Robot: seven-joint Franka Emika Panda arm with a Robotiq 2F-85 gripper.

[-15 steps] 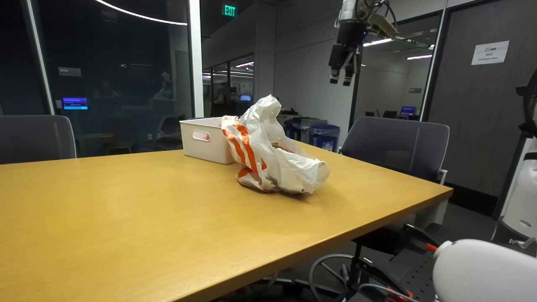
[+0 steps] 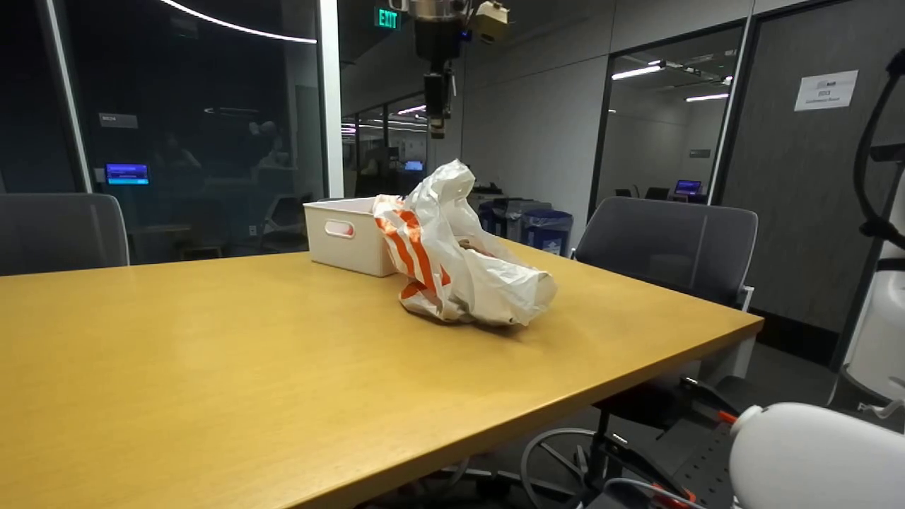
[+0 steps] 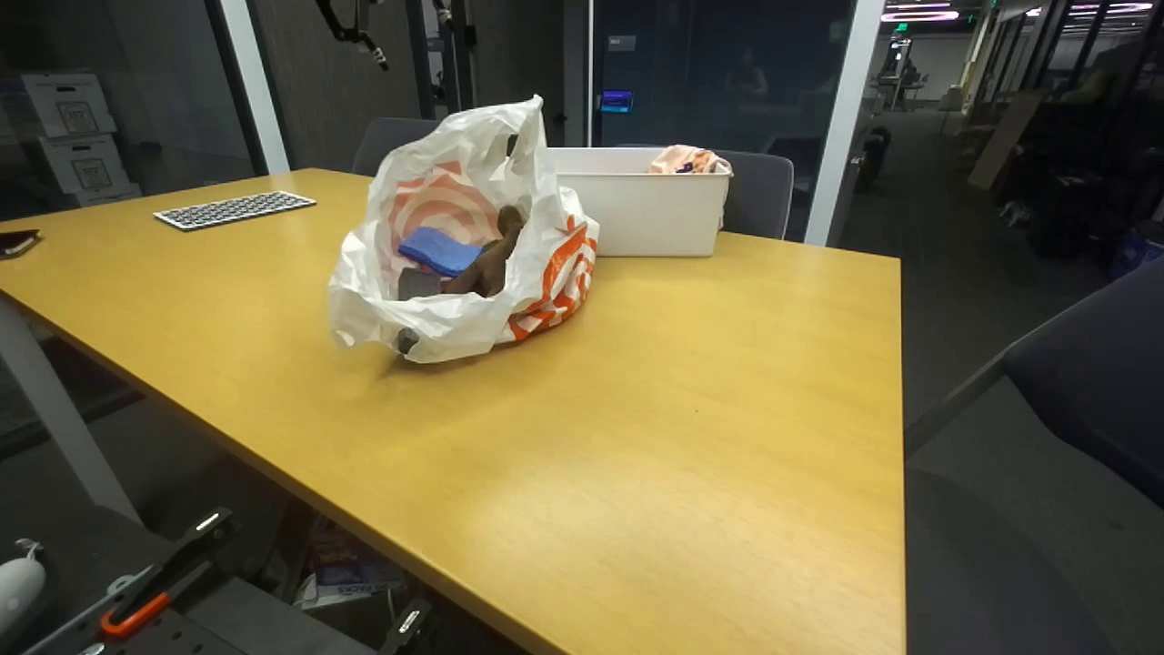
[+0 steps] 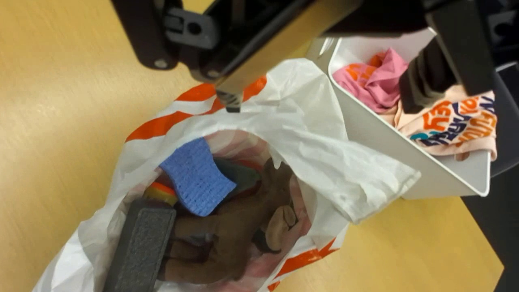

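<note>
My gripper is open and empty, its two fingers spread wide apart in the wrist view. In exterior view 1 it hangs in the air above the white plastic bag (image 2: 496, 284) with orange stripes, clear of it. The bag lies on the table with its mouth open. Inside, the wrist view shows a blue cloth-like piece (image 4: 200, 177), a dark grey block (image 4: 141, 245) and a brown soft toy (image 4: 219, 243). Beside the bag stands a white bin (image 4: 362, 121) holding pink cloth (image 4: 377, 82) and a peach cloth with printed letters (image 4: 455, 124).
The wooden table (image 3: 698, 437) is bare over most of its top. A keyboard (image 3: 235, 209) lies at the table's far left side in exterior view 2, with a dark flat object (image 3: 18, 242) at the edge. Chairs (image 2: 670, 246) stand around.
In exterior view 1 my gripper has moved left, from over the right side of the table to above the bag. The bag and the bin have not moved.
</note>
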